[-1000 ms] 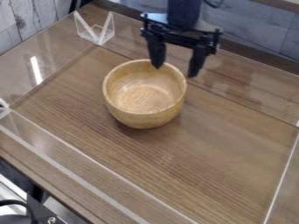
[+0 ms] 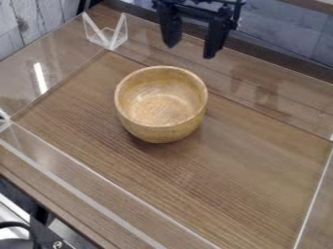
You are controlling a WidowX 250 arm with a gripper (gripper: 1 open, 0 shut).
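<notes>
My black gripper (image 2: 194, 37) hangs at the top middle of the camera view, above the back part of the wooden tray, with its two fingers spread apart and nothing seen between them. A round, light wooden bowl (image 2: 162, 121) rests on the tray floor in front of the gripper, a little left of centre. The bowl looks empty.
The wooden tray floor (image 2: 196, 195) is bare to the front and right. Translucent white brackets (image 2: 107, 31) stand at the back left. Black cables (image 2: 18, 230) lie outside the tray at the lower left.
My gripper has moved away toward the back, up in the view, from above the bowl's back rim. The bowl has stayed in place.
</notes>
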